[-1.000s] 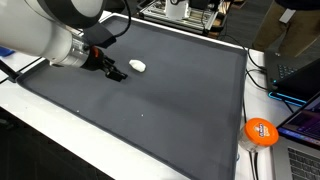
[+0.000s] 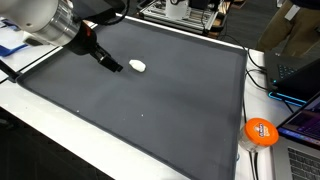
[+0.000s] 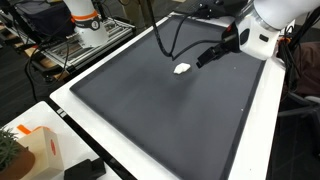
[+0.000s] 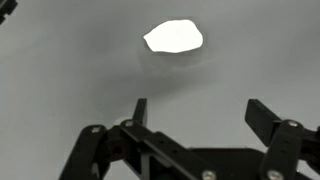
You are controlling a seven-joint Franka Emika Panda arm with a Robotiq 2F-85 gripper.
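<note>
A small white, rounded object (image 2: 138, 66) lies flat on the dark grey mat (image 2: 175, 100). To its left in the first exterior view, and apart from it, is my gripper (image 2: 115, 68), low over the mat. The second exterior view has the white object (image 3: 182, 68) just left of the gripper (image 3: 200, 62). In the wrist view the black fingers (image 4: 140, 112) are spread wide and nothing sits between them; the white piece (image 4: 173, 36) is ahead of the open gripper. A pale spot shows beside the left finger, mostly hidden.
An orange-lidded container (image 2: 261, 132) stands right of the mat, near a laptop (image 2: 300, 160). A potted plant (image 3: 14, 155) is at the second exterior view's lower left. Most of the mat is bare.
The arm has risen in the first exterior view, its fingertips moving farther above the mat. The white object has stayed in place.
</note>
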